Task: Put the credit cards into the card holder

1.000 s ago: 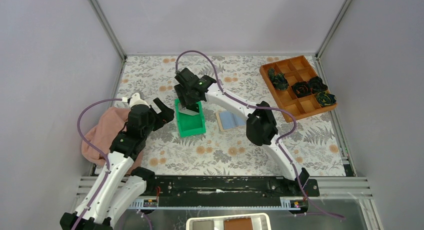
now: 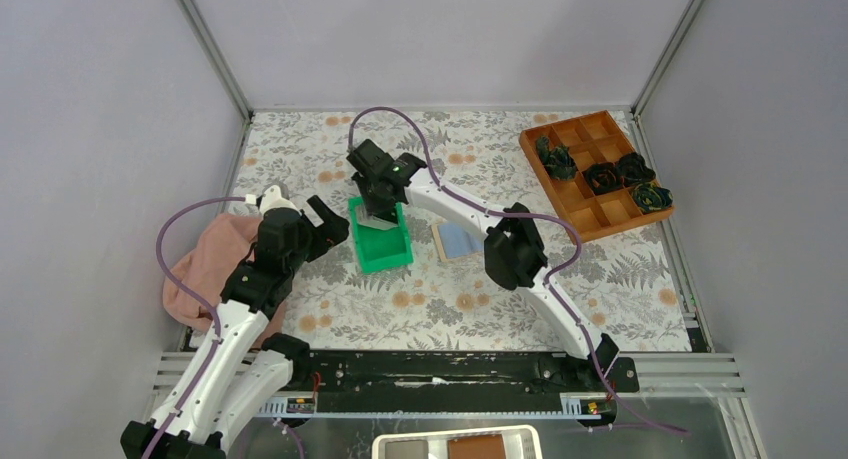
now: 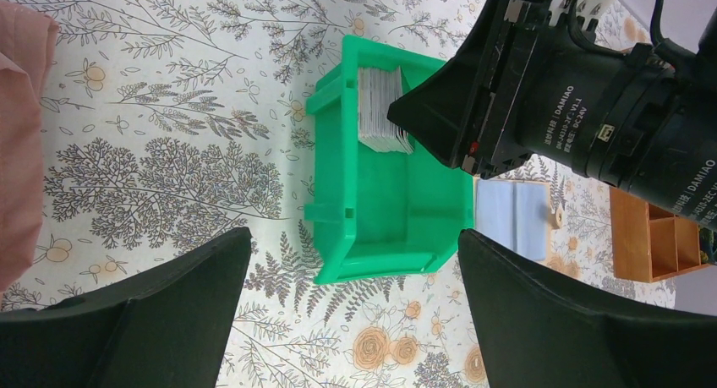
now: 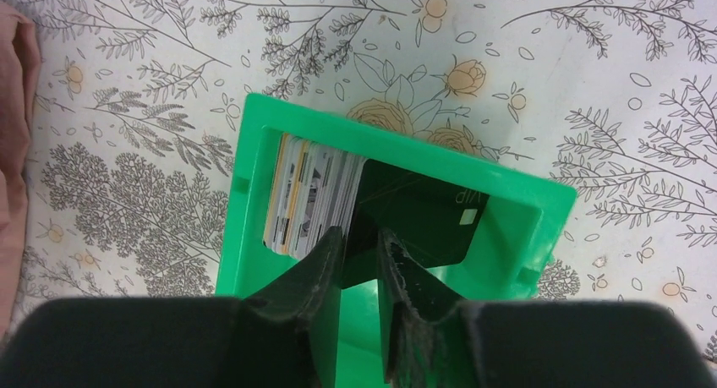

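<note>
The green box (image 2: 380, 249) holds a row of upright cards (image 4: 306, 194) along its back, with a black card (image 4: 418, 210) at the row's right end. My right gripper is down in the box at that black card, its fingers part open; whether they grip it is unclear. My left gripper stands open to the left of the box, with nothing between its fingers. The card holder (image 2: 458, 239), pale blue on a light base, lies right of the box, partly behind the right arm.
A wooden compartment tray (image 2: 590, 139) with dark items stands at the back right. A pink cloth (image 2: 200, 259) lies at the left. The table's front middle is clear.
My right gripper has shifted slightly at the back of the box, and its arm has moved a little left. The left arm has not moved.
</note>
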